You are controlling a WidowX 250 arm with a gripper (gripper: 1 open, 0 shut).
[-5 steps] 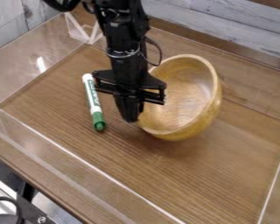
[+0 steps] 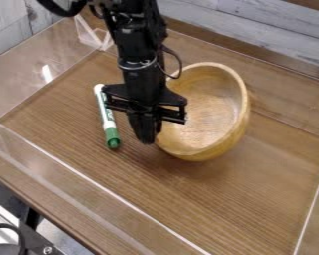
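My black gripper (image 2: 145, 129) hangs at the centre of the camera view, pointing down at the left side of a round wooden bowl (image 2: 222, 125), between it and a green-and-white marker (image 2: 107, 118). The fingers look shut, with nothing visible between them. The marker lies on the wooden surface just left of the gripper. The bowl's left part is hidden behind the gripper; whether the fingertips touch it I cannot tell.
Clear plastic walls edge the wooden floor (image 2: 189, 209) at left and front. A white plank wall (image 2: 255, 35) stands at the back. The floor is clear at the front and right.
My gripper has shifted very slightly left and down. The bowl and marker look essentially unmoved.
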